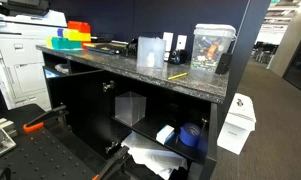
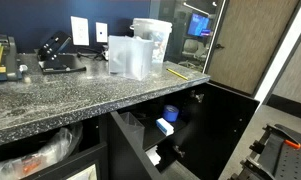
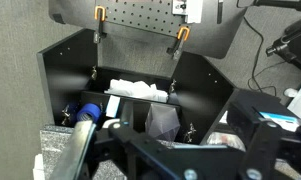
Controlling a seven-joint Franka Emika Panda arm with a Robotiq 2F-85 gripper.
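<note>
In the wrist view my gripper is at the bottom edge, its dark fingers apart with nothing seen between them. It appears above the open black cabinet; the exterior views do not show it clearly. Inside the cabinet are a blue roll [image 1: 190, 133], a small white and blue box [image 1: 165, 134], a crumpled white cloth [image 1: 153, 156] and a clear container [image 1: 130, 107]. From above, the roll [image 3: 88, 112] and box [image 3: 112, 107] lie left of the clear container [image 3: 162, 122], with the cloth [image 3: 140, 90] spread beyond them.
Both cabinet doors [image 3: 70, 62] stand open. On the speckled counter [image 1: 130, 68] are a translucent container [image 1: 150, 51], a lidded tub [image 1: 212, 45], a yellow marker [image 1: 178, 76] and colored blocks [image 1: 70, 40]. A white bin [image 1: 236, 124] stands at the cabinet's right.
</note>
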